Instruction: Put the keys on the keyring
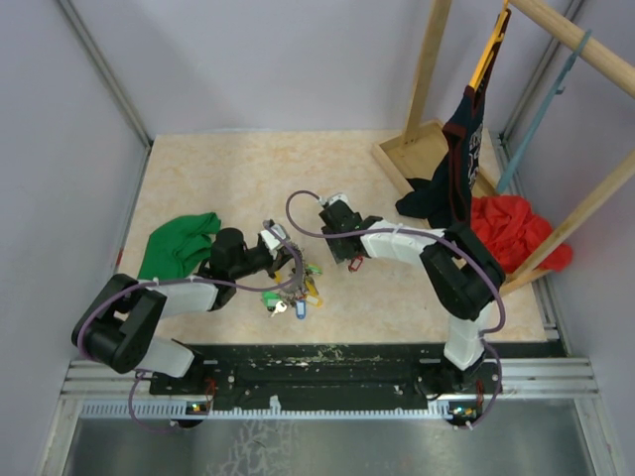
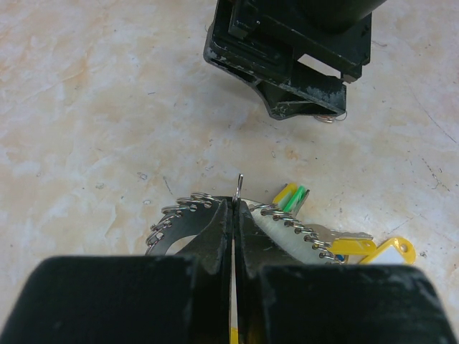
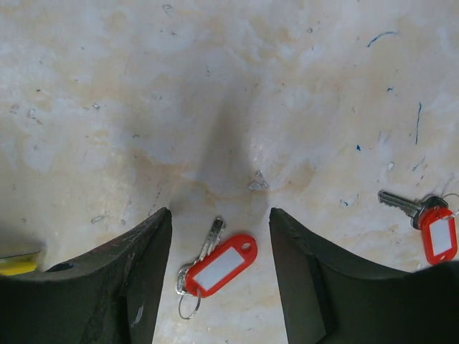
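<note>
My left gripper (image 1: 283, 260) is shut, over a metal piece with curled wire rings (image 2: 188, 207); a thin metal tip (image 2: 239, 185) rises at its fingertips. Keys with yellow tags (image 2: 382, 254) and a green tag (image 2: 298, 198) lie just beyond. My right gripper is open above the tabletop, nothing between its fingers. In the right wrist view a key with a red tag and ring (image 3: 219, 266) lies below it, and a second red-tagged key (image 3: 437, 236) lies at the right.
A green cloth (image 1: 171, 246) lies at the left. A wooden frame with hanging dark fabric (image 1: 461, 159), a wooden tray (image 1: 402, 159) and red cloth (image 1: 526, 238) fill the right side. The back middle of the table is clear.
</note>
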